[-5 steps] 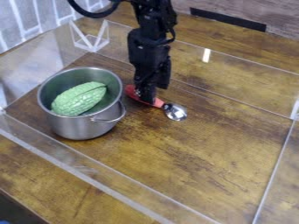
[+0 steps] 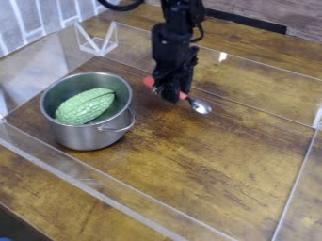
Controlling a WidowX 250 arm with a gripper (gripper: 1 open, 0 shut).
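My black gripper (image 2: 172,87) is over the wooden table, right of and behind a steel pot, shut on a spoon (image 2: 201,106) with a red handle and metal bowl. The handle is partly hidden by the fingers. The pot (image 2: 98,136) holds a green bitter melon (image 2: 83,105) and stands on the left.
The wooden table (image 2: 214,188) is clear to the right and front. Clear barrier walls run along the left and right sides.
The gripper has risen toward the back with the spoon, which has moved up and slightly right in the view.
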